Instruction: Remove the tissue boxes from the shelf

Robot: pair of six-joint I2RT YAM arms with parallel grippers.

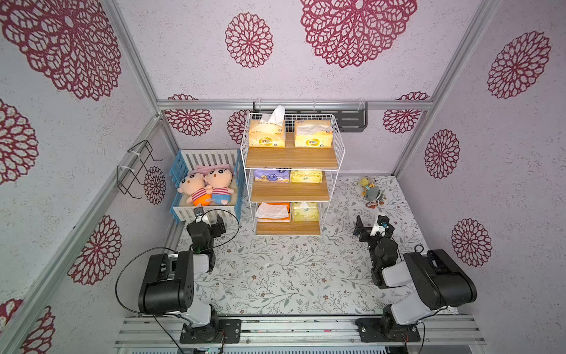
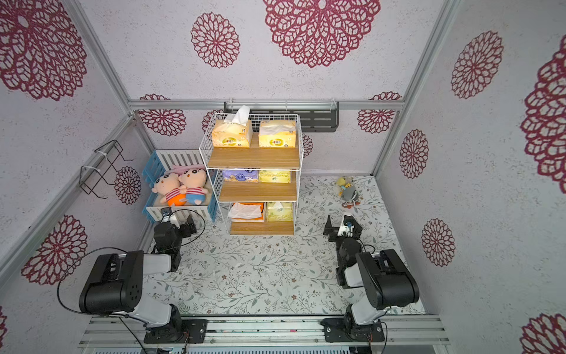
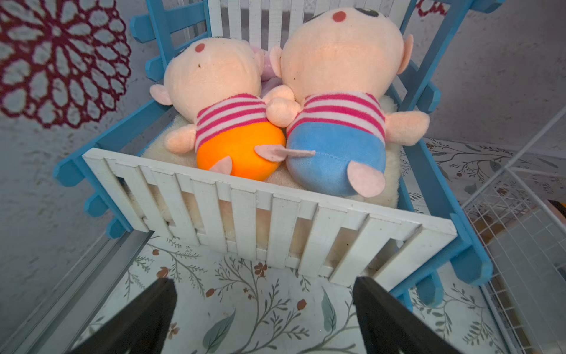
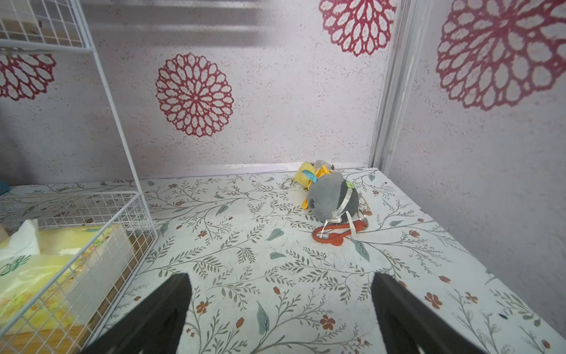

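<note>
A three-tier white wire shelf [image 1: 291, 158] with wooden boards stands at the back centre. Its top tier bears two yellow-orange tissue packs, the left one [image 1: 267, 133] with a tissue sticking up, the right one [image 1: 313, 134] with a tissue lying flat. On the middle tier are a purple pack [image 1: 271, 175] and a yellow pack [image 1: 306, 176], partly hidden by the board above. An orange-and-white pack [image 1: 273, 211] and a yellow-green pack [image 1: 305, 211] sit on the bottom tier. Left of the shelf, my left gripper is open and empty before the crib. My right gripper stands open over bare table, right of the shelf.
Two plush dolls lie in a blue and white toy crib [image 3: 268, 200] close to the shelf's left side. A small grey and yellow plush toy [image 4: 333, 197] rests at the back right. Patterned table [image 1: 289, 271] in front of the shelf is clear. Hooks [image 1: 134, 168] jut from the left wall.
</note>
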